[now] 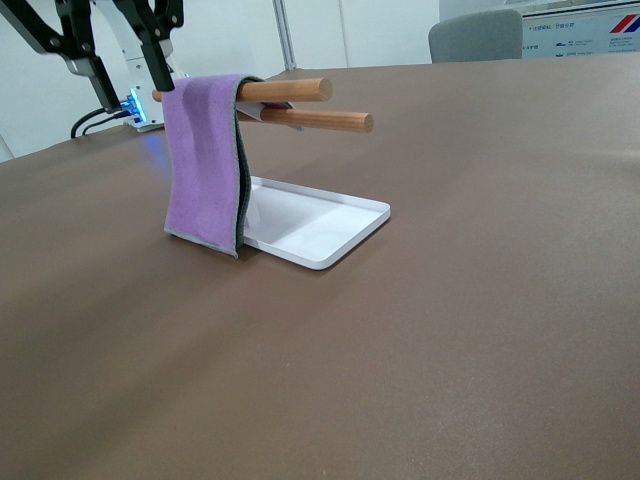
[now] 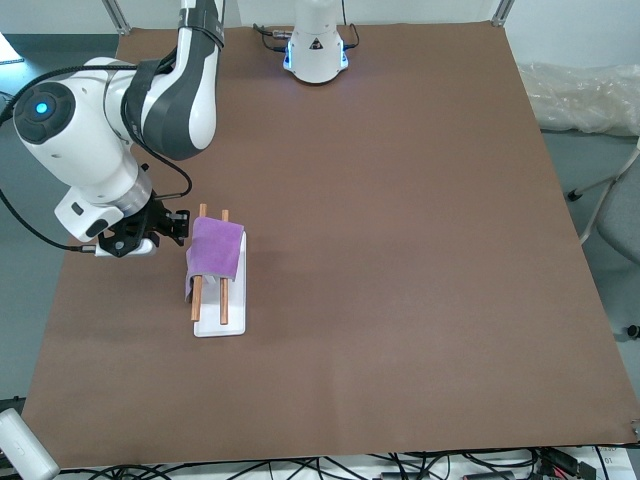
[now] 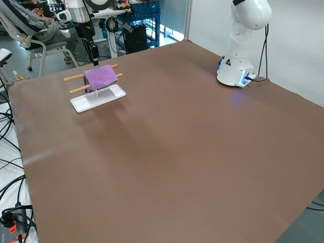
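Observation:
A purple cloth [image 2: 214, 245] is draped over two wooden rods [image 1: 290, 90] above a white tray [image 2: 220, 326], hanging down the near side in the top view [image 1: 200, 160]. My black gripper [image 1: 132, 92] is above the cloth's side of the rack, its fingers apart with no cloth visible between them; in the right view it [image 3: 92, 53] stands just over the rack.
The brown table [image 2: 400, 250] is mostly clear. My own white robot arm [image 2: 316, 50] stands at its far edge. Cables run along the near edge, and a chair [image 2: 625, 210] is beside the table.

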